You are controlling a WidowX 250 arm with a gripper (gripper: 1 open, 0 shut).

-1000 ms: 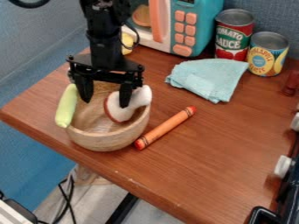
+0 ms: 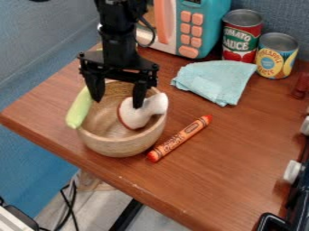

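Observation:
The black gripper (image 2: 116, 90) hangs over a wooden bowl (image 2: 121, 143), its two fingers open and spread above the inside. A white object with a reddish edge, like a toy mushroom or vegetable (image 2: 145, 111), sits in the bowl's right side, beneath the right finger. A pale green elongated vegetable (image 2: 79, 110) leans on the bowl's left rim. An orange crayon (image 2: 179, 138) lies on the table to the right of the bowl.
A teal toy microwave (image 2: 205, 27), two cans (image 2: 239, 43) and a folded cloth (image 2: 215, 81) are at the back. Black equipment (image 2: 287, 207) lines the right edge. The table (image 2: 229, 162) is clear at front right.
The gripper has risen slightly and shifted. The crayon has rolled a little to the right, its lettering now showing.

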